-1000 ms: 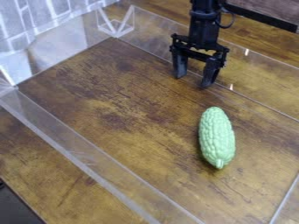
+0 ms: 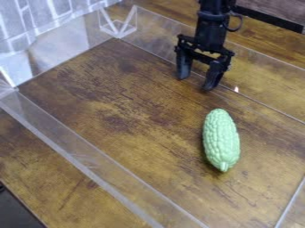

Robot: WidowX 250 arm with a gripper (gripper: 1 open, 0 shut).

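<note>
My black gripper (image 2: 199, 71) hangs at the top centre, low over the wooden surface near the back clear wall, its two fingers spread open with nothing visible between them. In front of it, to the right, a pale green bumpy bitter melon (image 2: 220, 140) lies lengthwise on the wood, apart from the gripper.
Clear plastic walls (image 2: 71, 156) border the wooden work area (image 2: 113, 107). A whitish, see-through object (image 2: 30, 27) stands outside at the top left. The middle and left of the floor are clear.
</note>
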